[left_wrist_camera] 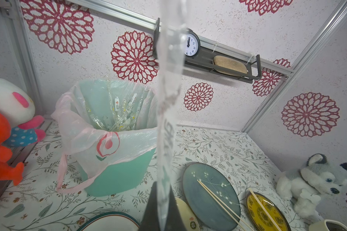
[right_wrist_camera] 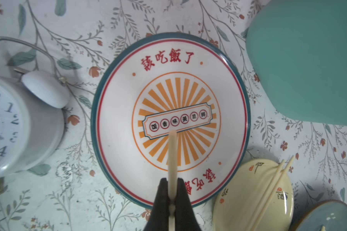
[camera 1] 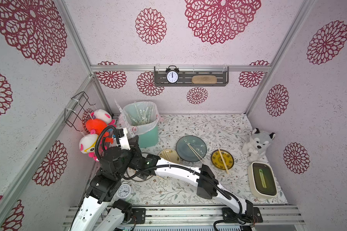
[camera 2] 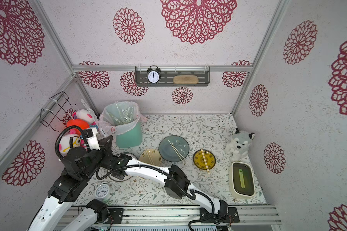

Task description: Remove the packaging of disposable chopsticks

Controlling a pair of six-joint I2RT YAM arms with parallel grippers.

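Observation:
In the left wrist view my left gripper is shut on a clear printed plastic wrapper [left_wrist_camera: 167,115], which stands up long and blurred before the camera. No chopsticks show inside it. My right gripper is shut on pale wooden chopsticks [right_wrist_camera: 172,157], pointing over the white plate [right_wrist_camera: 113,127] with its orange sunburst. How many it grips, I cannot tell. Several clear wrappers stick up in the lined green bin [left_wrist_camera: 115,181]. Bare chopsticks [camera 2: 177,151] rest on the blue-grey plate [camera 2: 166,142], on the cream plate [camera 2: 145,157] and on the yellow plate [camera 2: 197,162].
An oblong dish [camera 1: 252,181] holding one green-looking packet [camera 1: 262,178] stands at the right. A husky plush [camera 1: 258,144] sits behind it. Plush toys [camera 1: 96,125] crowd the left wall, and a white clock [right_wrist_camera: 19,127] stands beside the white plate. The table behind the yellow plate is clear.

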